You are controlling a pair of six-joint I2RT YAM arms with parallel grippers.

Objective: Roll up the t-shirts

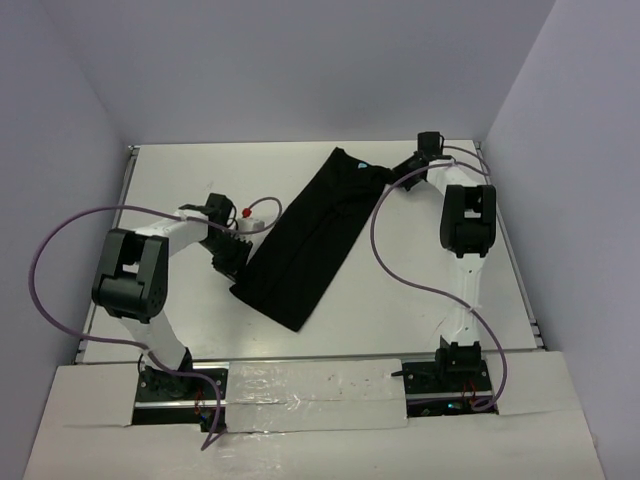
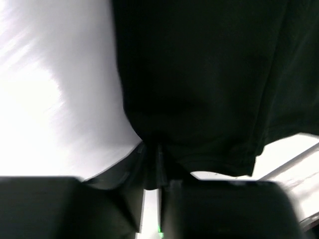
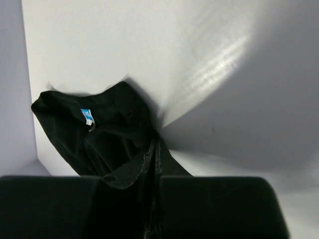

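Note:
A black T-shirt point(image 1: 318, 232), folded into a long narrow strip, lies slantwise across the white table. At its near left corner is my left gripper point(image 1: 238, 277); in the left wrist view its fingers close together on the cloth's corner point(image 2: 149, 127). My right gripper point(image 1: 396, 178) reaches the far right corner, by the collar. Seen from the right wrist, the fingertips meet at the edge of the bunched collar end point(image 3: 132, 112), where a blue-and-white label point(image 3: 87, 115) shows. Dark fingers against dark cloth hide how much fabric each one pinches.
Bare white table point(image 1: 430, 290) spreads to the right of the shirt, and more lies free at the back left. Grey walls enclose the back and sides. Purple cables point(image 1: 400, 272) loop from both arms over the table.

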